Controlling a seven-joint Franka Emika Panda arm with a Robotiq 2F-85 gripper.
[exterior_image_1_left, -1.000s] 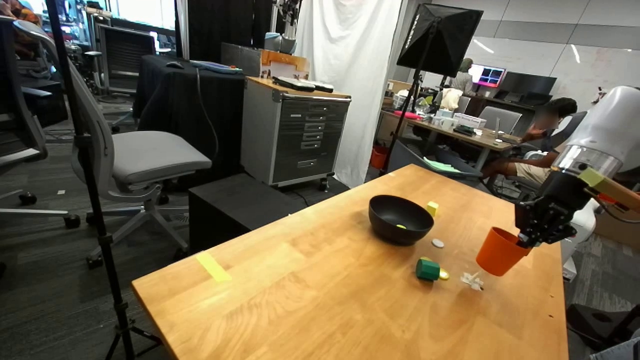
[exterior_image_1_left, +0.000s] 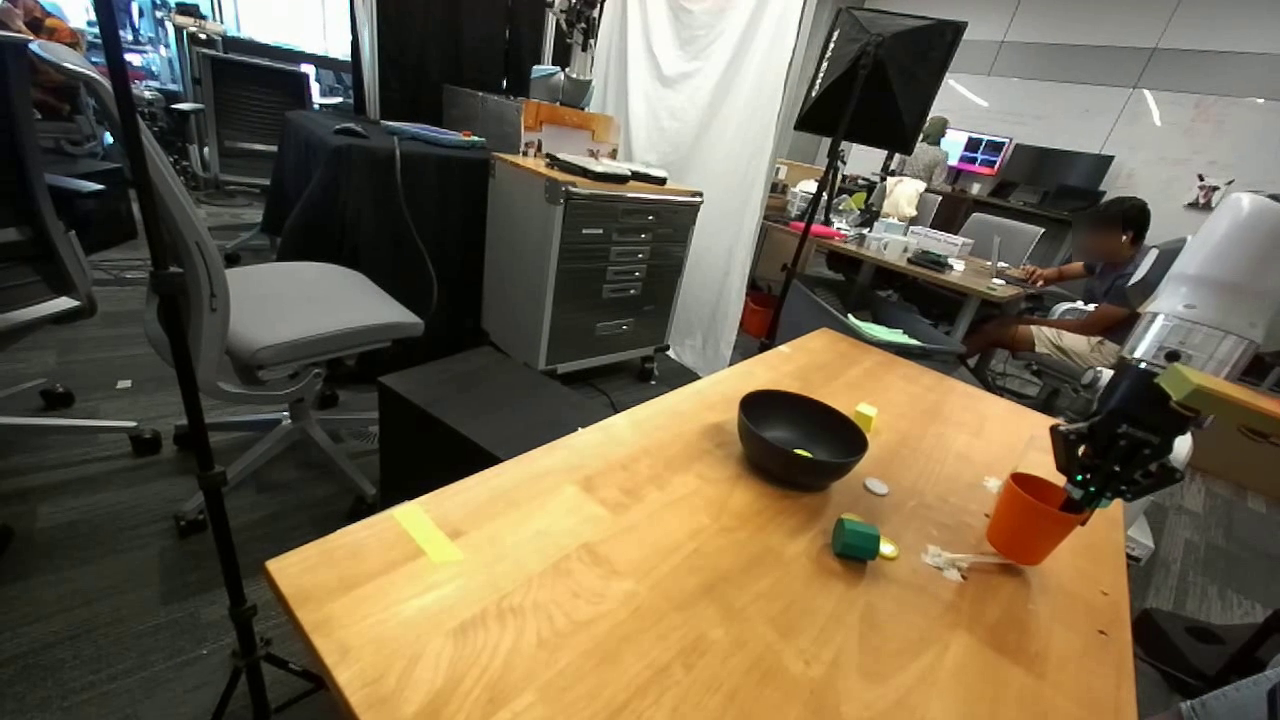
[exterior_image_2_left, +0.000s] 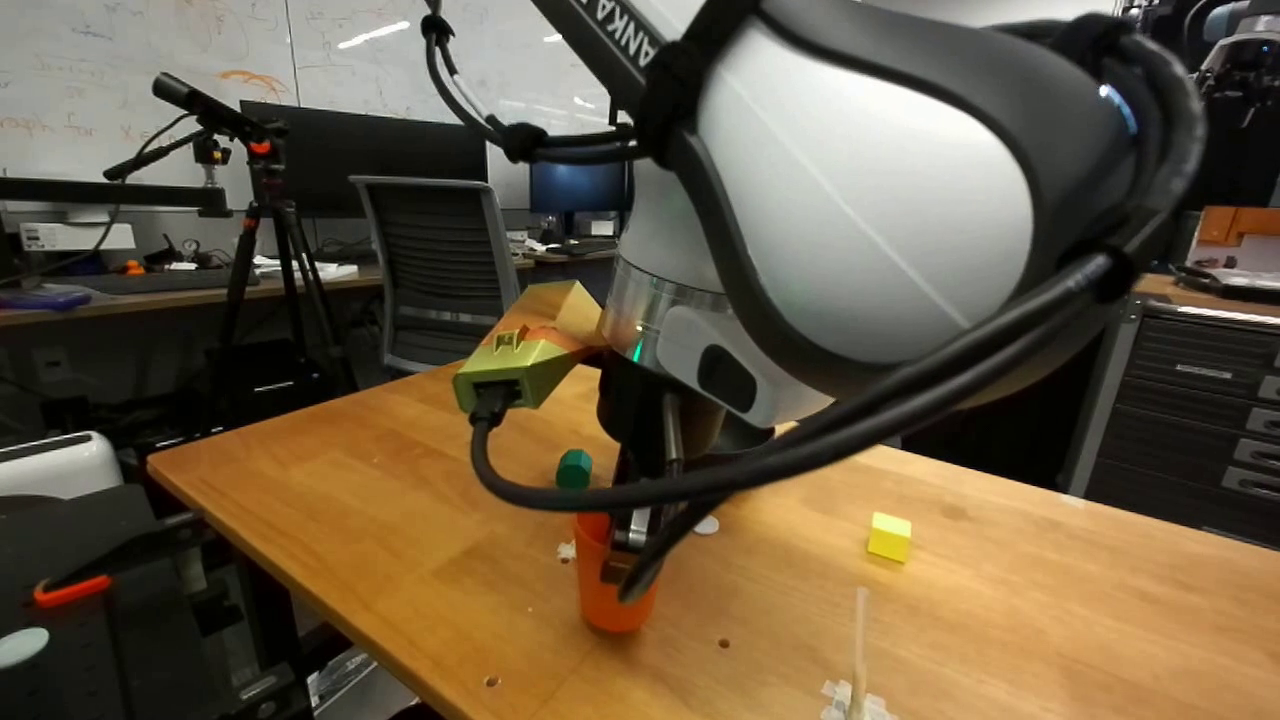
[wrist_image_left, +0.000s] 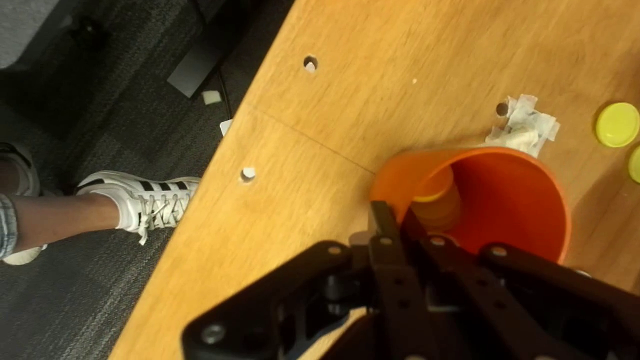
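Observation:
An orange cup (exterior_image_1_left: 1023, 524) stands near the table's right end, only slightly tilted. Its near wall is pinched by my gripper, which is shut on the rim with one finger outside and one inside. Rounded orange and yellow shapes show in the cup in the wrist view. Whether its base touches the wood is hard to tell. A black bowl (exterior_image_1_left: 780, 446) with something yellow-green in it sits farther left. Between them lies a green block (exterior_image_1_left: 855, 539) beside a yellow disc (exterior_image_1_left: 888, 548).
Taped to the table near the cup is a pale stick (exterior_image_1_left: 974, 558). A yellow cube (exterior_image_1_left: 865, 416) is behind the bowl, and a whitish disc (exterior_image_1_left: 876, 486) lies in front of it. The wooden table (exterior_image_1_left: 576, 564) is clear on the left. Its edge runs close to the cup.
My gripper and the cup have moved right and slightly lower in exterior view 1. The cup is now more upright, and more of the pale stick shows.

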